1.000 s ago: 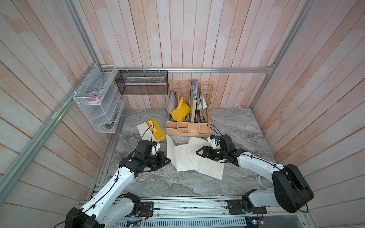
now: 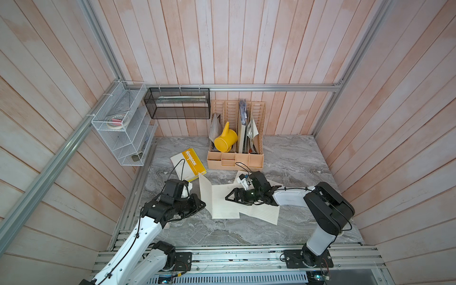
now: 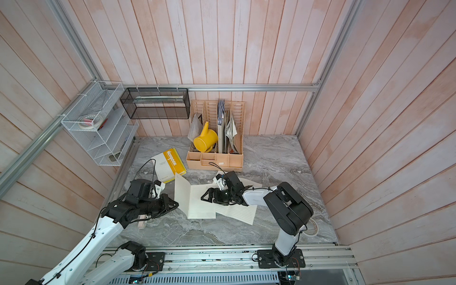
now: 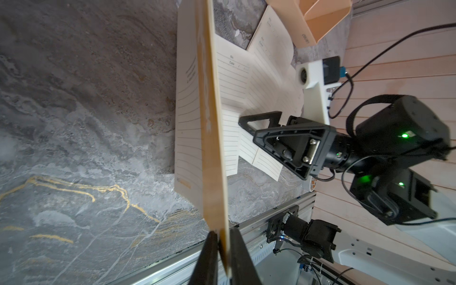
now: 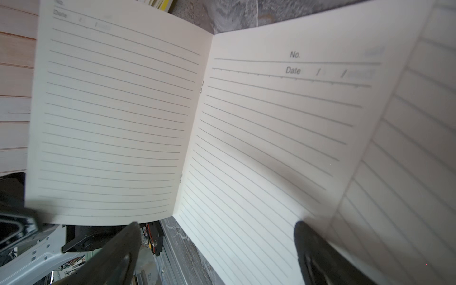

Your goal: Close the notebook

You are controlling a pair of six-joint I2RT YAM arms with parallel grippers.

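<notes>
The open notebook (image 2: 224, 201) lies on the marble table over more lined pages (image 2: 266, 213); its left leaf (image 5: 114, 118) stands raised. My left gripper (image 2: 199, 206) is at that leaf's outer edge; in the left wrist view the cover edge (image 4: 213, 142) runs down between its blurred fingertips, and whether they grip it is unclear. My right gripper (image 2: 230, 194) is low over the right-hand page (image 5: 256, 142), its two fingertips apart, with paper beneath them.
A yellow-and-white notebook (image 2: 189, 163) lies behind at left. A pink desk organiser (image 2: 235, 162) with papers and a yellow watering can (image 2: 225, 141) stands at the back. The table's back right is clear.
Both grippers have moved left, the right one further, and the left one slightly lower in the view. The open notebook has shifted left and toward the front.
</notes>
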